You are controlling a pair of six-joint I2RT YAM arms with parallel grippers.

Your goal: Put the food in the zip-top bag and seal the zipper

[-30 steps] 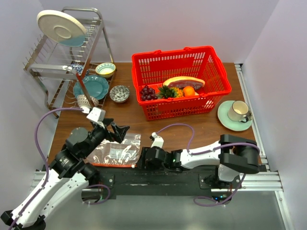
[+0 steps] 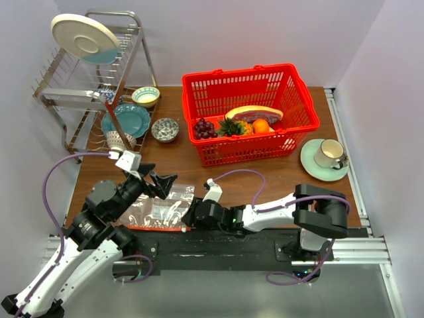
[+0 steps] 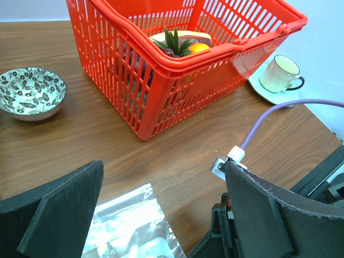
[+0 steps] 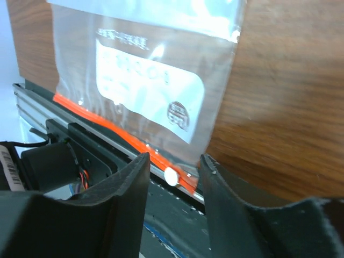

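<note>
The clear zip bag (image 2: 156,211) lies flat near the front edge, its orange zipper strip (image 4: 107,122) along that edge with a white slider (image 4: 171,176) at its right end. My right gripper is low at that end, fingers apart around the slider area; whether they touch it is unclear. My left gripper (image 2: 162,182) hangs open above the bag. The food sits in the red basket (image 2: 212,156): grapes (image 2: 204,129), pineapple (image 2: 242,128), orange (image 2: 261,126) and a large oblong item (image 2: 248,113).
A dish rack (image 2: 73,93) stands at left, with a patterned bowl (image 2: 165,130) beside it. A saucer with a mug (image 2: 328,154) is at right. Some bare table lies between basket and bag.
The right gripper has shifted slightly left toward the bag's zipper end. The left arm has barely moved.
</note>
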